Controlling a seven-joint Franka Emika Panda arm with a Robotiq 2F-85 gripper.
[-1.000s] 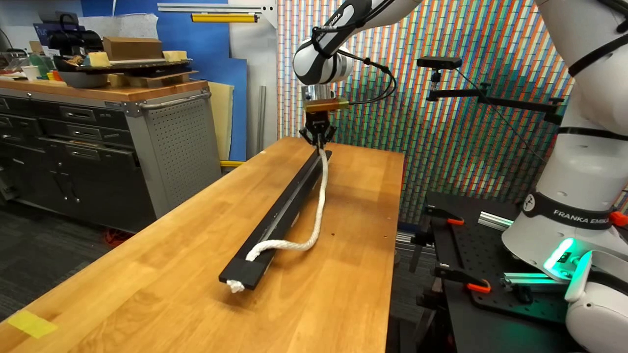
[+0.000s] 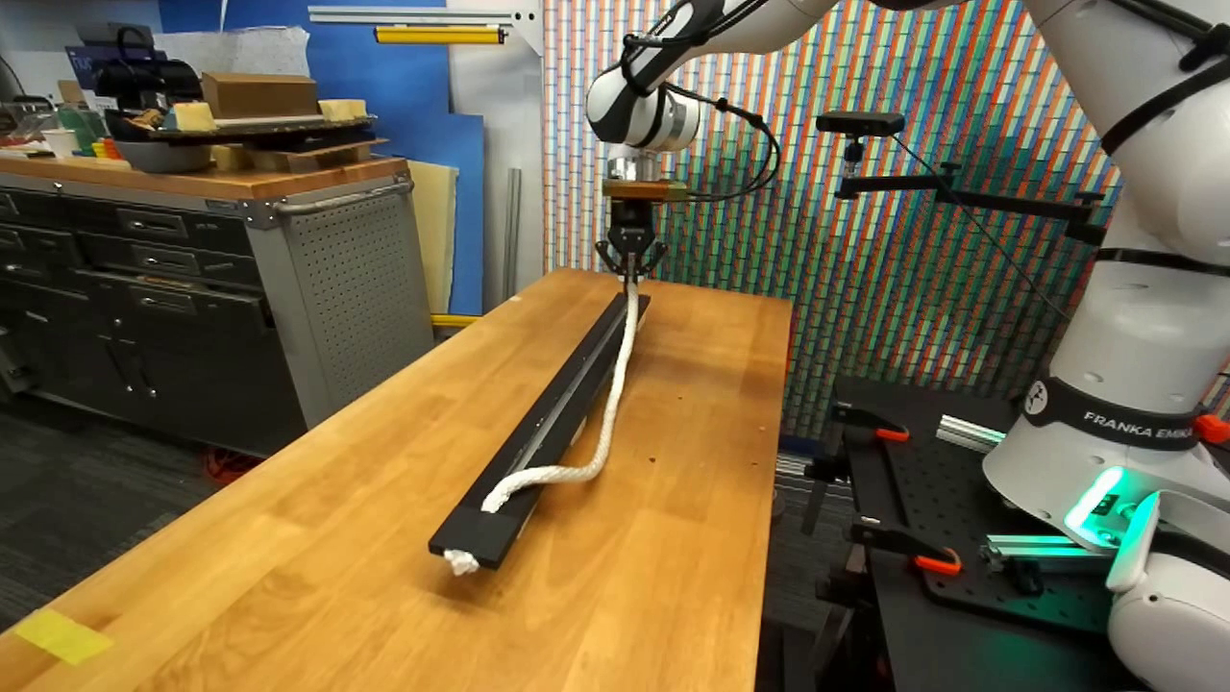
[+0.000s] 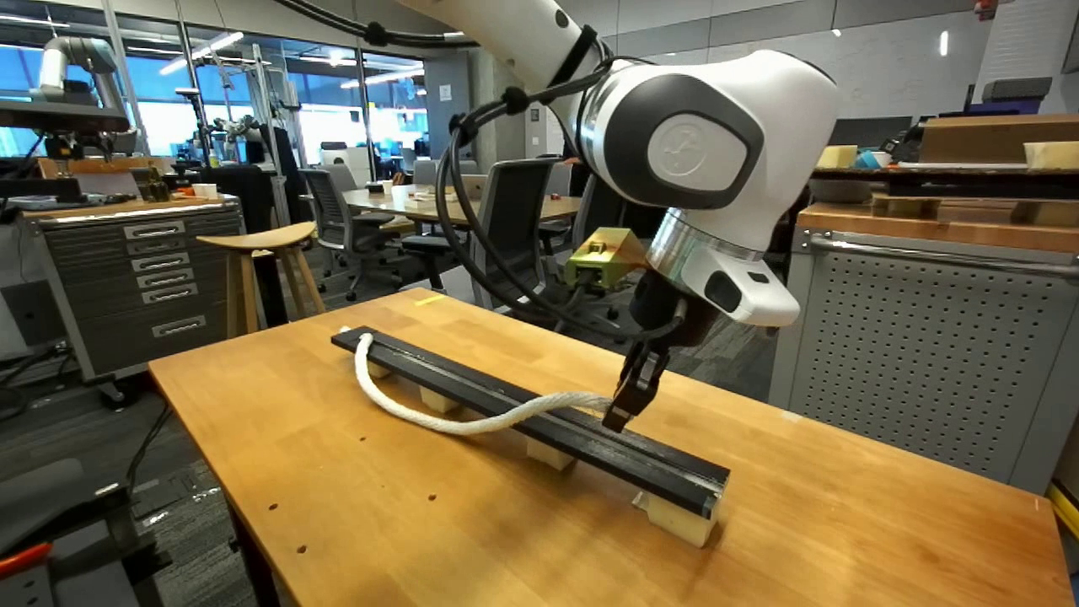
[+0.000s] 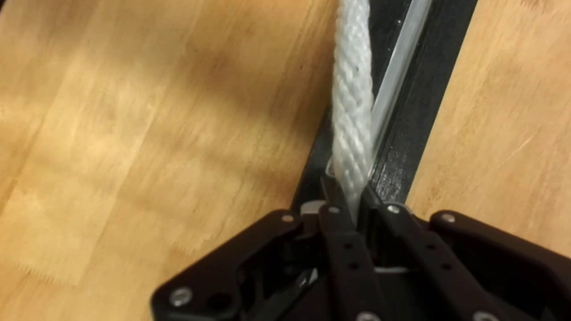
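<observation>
A white rope (image 2: 618,392) comes up through the near end of a long black grooved rail (image 2: 553,427), bows out over the rail's side and rises at the far part. In the wrist view the rope (image 4: 353,96) runs between my gripper's fingers, which are shut on it. My gripper (image 3: 619,413) points down just over the rail (image 3: 475,389) in the second exterior view, around its right half. A frayed rope tip (image 2: 461,561) pokes out below the rail's near end. The held end of the rope is hidden by the fingers.
Pale blocks (image 3: 551,452) prop the rail above the wooden table (image 3: 334,486). The tabletop on both sides of the rail is clear. A tool cabinet (image 2: 346,277) stands beyond the table's left edge.
My gripper has risen slightly and shifted a little to the right, with the rope in it. The rope's slack bow has drawn in toward the rail; the rail has not moved.
</observation>
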